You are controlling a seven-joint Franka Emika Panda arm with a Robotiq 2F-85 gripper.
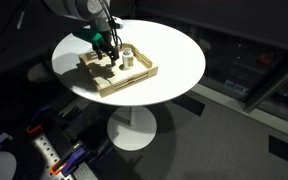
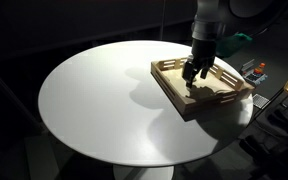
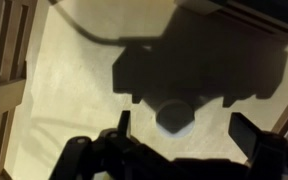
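Observation:
Over the wooden tray point(image 1: 111, 87), my gripper points downward and stands open, with its fingertips point(image 3: 124, 122) set wide apart. A small round white object point(image 3: 175, 118) lies on the tray floor between the fingers in the wrist view, partly in the gripper's shadow. Nothing is held. A pale upright jar or cup point(image 1: 128, 60) stands inside the tray, to the right of the gripper in exterior view 1. I cannot make that jar out in exterior view 2.
The tray's slatted sides point(image 3: 6, 98) rise around the work area, with a wall close to the left in the wrist view. The round white table point(image 2: 94, 105) is bare beyond the tray. Dark floor point(image 1: 214, 140) surrounds the table.

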